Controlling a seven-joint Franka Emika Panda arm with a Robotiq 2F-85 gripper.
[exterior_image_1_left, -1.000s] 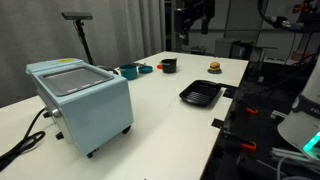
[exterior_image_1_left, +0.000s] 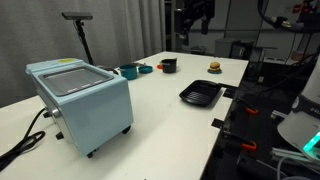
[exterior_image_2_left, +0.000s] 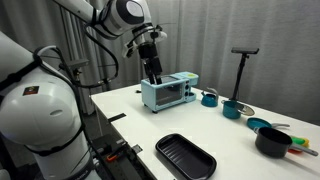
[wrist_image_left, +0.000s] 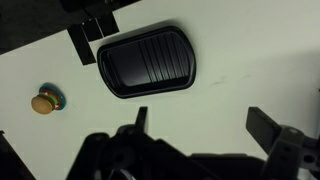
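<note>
In the wrist view my gripper is open, its two dark fingers wide apart with only white tabletop showing between them. Exterior view 1 has the gripper (exterior_image_1_left: 194, 36) high above the table, touching nothing. A black rectangular tray (wrist_image_left: 147, 62), ridged on part of its floor, lies empty on the table. The same tray (exterior_image_2_left: 186, 157) sits near the front in exterior view 2. A toy hamburger (exterior_image_1_left: 214, 66) rests at the far side; the wrist view shows the hamburger (wrist_image_left: 46, 98) on a small blue plate.
A light-blue toaster oven (exterior_image_1_left: 88, 105) stands on the table, its cable trailing beside it. Towards the back are a black pot (exterior_image_2_left: 272, 142), a teal pan (exterior_image_2_left: 232, 108) and a teal pot (exterior_image_2_left: 209, 98). Bare tabletop (exterior_image_1_left: 165, 125) separates the oven from the tray.
</note>
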